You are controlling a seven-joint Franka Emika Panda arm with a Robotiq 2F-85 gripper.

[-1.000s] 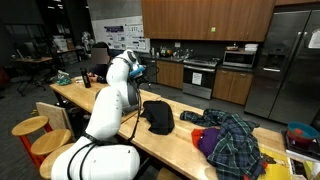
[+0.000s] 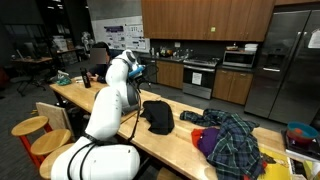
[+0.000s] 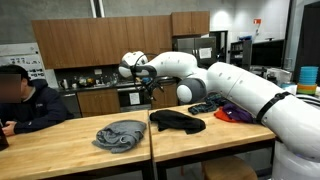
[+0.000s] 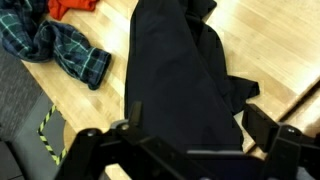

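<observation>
A black cloth (image 4: 178, 75) lies spread and rumpled on the wooden table, filling the middle of the wrist view. Exterior view 1 has the same black cloth (image 2: 158, 116) beside my arm. Above it, my gripper stands open, its dark fingers far apart at the lower left and lower right of the wrist view, with nothing gripped between them. In exterior view 2 the black cloth (image 3: 177, 121) lies near the table's edge, below my arm.
A dark plaid cloth (image 2: 235, 147) lies farther along the table, with a red cloth (image 2: 208, 139) beside it. On the other table rests a grey cloth (image 3: 121, 135), near a seated person (image 3: 38, 105). Stools (image 2: 30, 128) stand beside the tables. Bare wood surrounds the black cloth.
</observation>
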